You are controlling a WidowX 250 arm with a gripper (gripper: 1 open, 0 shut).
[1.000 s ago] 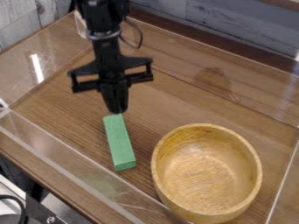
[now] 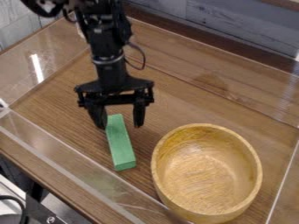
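Observation:
A black robot arm reaches down from the top left, its gripper (image 2: 114, 115) standing open low over the upper end of a green rectangular block (image 2: 122, 147), with dark fingers on both sides of that end. The block lies lengthwise on the wooden table near the front. Whether the fingers touch it I cannot tell.
A large tan round bowl (image 2: 207, 172) sits at the front right, close beside the green block. The table (image 2: 222, 87) is clear behind the bowl and to the left of the arm. A brown wooden ledge runs along the back.
My gripper has come down over the green block's upper end. The block and bowl look unmoved.

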